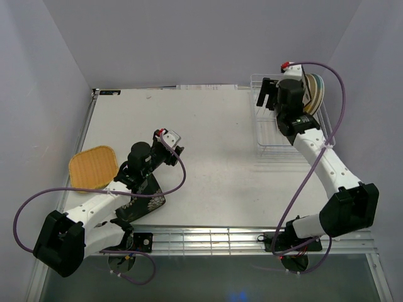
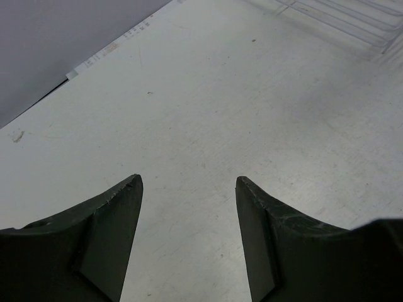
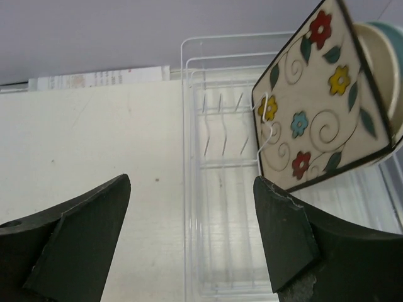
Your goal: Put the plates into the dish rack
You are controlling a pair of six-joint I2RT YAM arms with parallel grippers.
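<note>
A floral square plate (image 3: pixel 318 119) stands tilted in the white dish rack (image 3: pixel 187 189), with round plates (image 1: pixel 315 94) behind it. My right gripper is above the rack's left part, open, with nothing between its fingers. My left gripper hangs over the bare table at the left, its fingers apart and empty. An orange plate (image 1: pixel 91 168) lies at the table's left. A dark patterned plate (image 1: pixel 148 202) lies below it, partly hidden by the left arm.
The middle of the table (image 1: pixel 208 157) is clear. Grey walls close the sides and back, and a metal rail (image 1: pixel 208 234) runs along the front edge.
</note>
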